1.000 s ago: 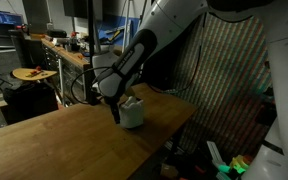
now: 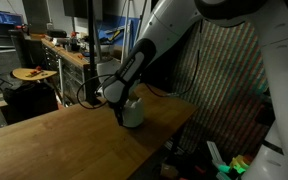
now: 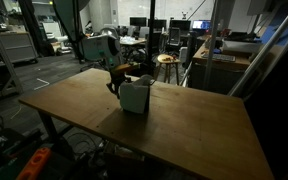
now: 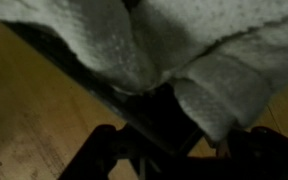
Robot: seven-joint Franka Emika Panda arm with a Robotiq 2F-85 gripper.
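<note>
A pale grey-green container [image 3: 135, 97] stands on the wooden table, near its right end in exterior view 1. Grey-white cloth [image 4: 179, 45] fills the upper part of the wrist view, with a dark straight edge running diagonally below it. One fold of the cloth hangs over that edge towards my fingers. My gripper [image 2: 119, 115] is low beside the container, at its left side in exterior view 1. Two dark fingers stand apart at the bottom of the wrist view; shadow hides their tips, and whether they touch the cloth cannot be made out.
The wooden table [image 2: 59, 147] is bare to the left of the container in exterior view 1. In exterior view 2 its right part is clear too. A round stool [image 3: 167, 62] and desks with monitors stand beyond the table.
My arm and gripper have moved slightly down and to the right in exterior view 1, closer against the container. The container stays in nearly the same place.
</note>
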